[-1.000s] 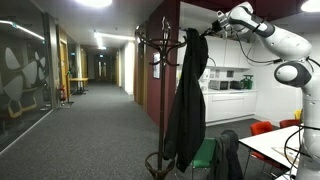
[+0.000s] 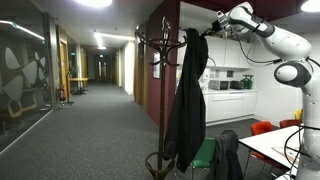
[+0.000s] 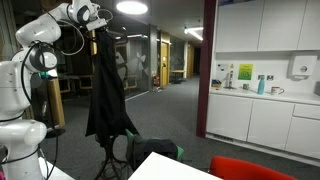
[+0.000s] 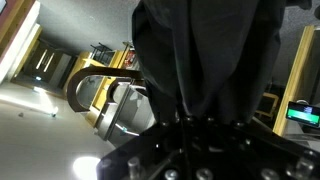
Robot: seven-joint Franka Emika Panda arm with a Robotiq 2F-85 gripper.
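A long black coat (image 2: 187, 105) hangs full length beside a dark wooden coat stand (image 2: 162, 90) with curved hooks. My gripper (image 2: 212, 30) is raised high at the coat's top, shut on its cloth. From the other side, the gripper (image 3: 98, 20) again meets the upper end of the black coat (image 3: 105, 90). In the wrist view, the dark coat (image 4: 205, 60) fills the middle and hides the fingertips. A curved brown hook of the coat stand (image 4: 88, 75) shows left of it. Whether the coat touches a hook cannot be made out.
A white table (image 2: 275, 145) and red chairs (image 2: 262, 128) stand at the right. A green chair (image 2: 205, 153) with dark cloth lies behind the coat's lower end. White kitchen cabinets (image 3: 258, 115) line the back. The corridor floor (image 2: 90, 130) is clear.
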